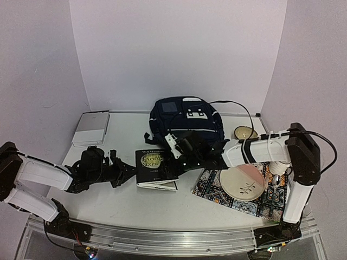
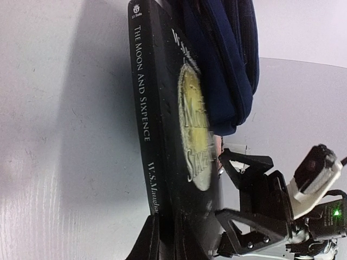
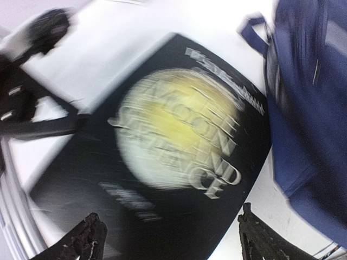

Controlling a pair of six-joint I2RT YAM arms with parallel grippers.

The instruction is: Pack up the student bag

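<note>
A black book with a yellow circle on its cover is tilted, its left side held up off the table and its page edges showing at the front. My left gripper meets its left side; in the left wrist view, the fingers are slightly apart, the spine edge held between them. Over the cover, my right gripper is open, with its fingers wide apart and the book beneath. The navy backpack lies behind the book, the right arm's cable running to the right. Part of the book's right side is hidden by the right gripper in the top view.
A white box is at the back left. At the right, a patterned mat carries a plate and a white cup. A bowl stands behind the mat. Clear table lies in front of the book.
</note>
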